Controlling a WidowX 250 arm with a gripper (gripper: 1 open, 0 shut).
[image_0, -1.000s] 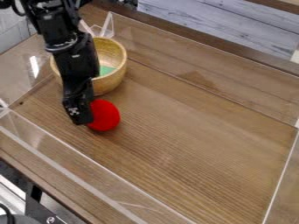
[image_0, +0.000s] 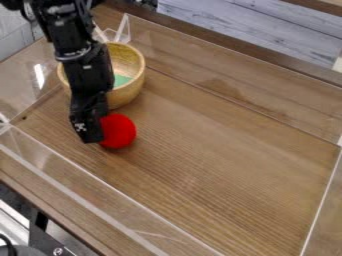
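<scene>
My black gripper (image_0: 91, 128) reaches down from the top left, its fingertips low over the table at the left side of a red ball (image_0: 118, 133), partly overlapping it in view. Whether the fingers are open or closed around it is not clear. A tan bowl (image_0: 123, 62) with something green inside stands just behind the gripper, partly hidden by the arm.
The wooden table (image_0: 227, 150) is clear to the right and front. A white plank surface lies beyond its back edge, and dark cables show past the table's front left corner.
The gripper has shifted very slightly, staying beside the red ball; the ball and bowl look unmoved.
</scene>
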